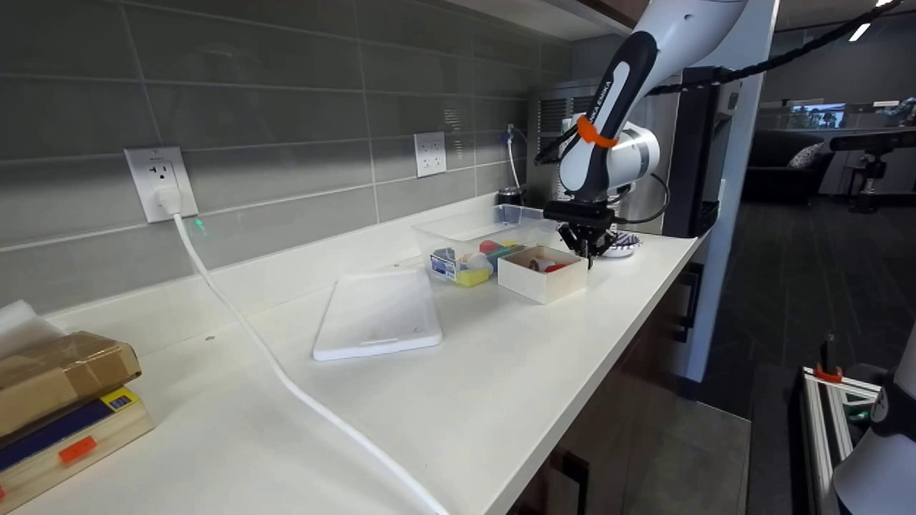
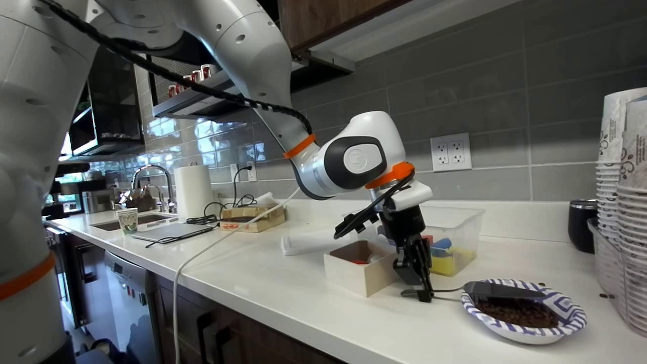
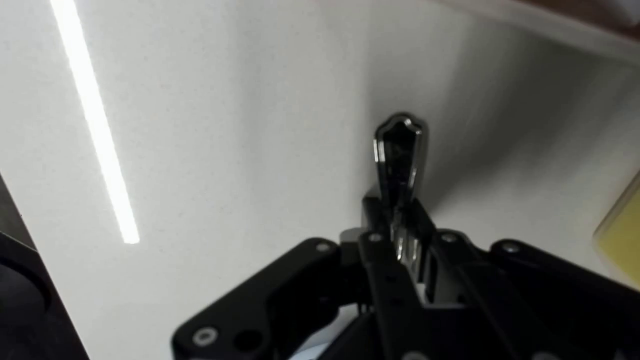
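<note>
A shiny metal utensil handle (image 3: 398, 159) pokes out past my fingers in the wrist view, with my gripper shut around it. In exterior view 2 the gripper (image 2: 418, 296) is low over the counter, and the thin handle runs from it toward the patterned bowl (image 2: 567, 332). A dark flat utensil head (image 2: 506, 290) lies across that bowl, over brown bits inside it. Exterior view 1 has the gripper (image 1: 589, 257) right beside the small white box (image 1: 542, 283); the utensil cannot be made out there.
Behind the white box stands a clear bin (image 2: 467, 242) with a yellow item and other things in it. A basket of stacked cups (image 2: 625, 242) is at the right. A white lid (image 1: 378, 317) lies flat, with open counter in front.
</note>
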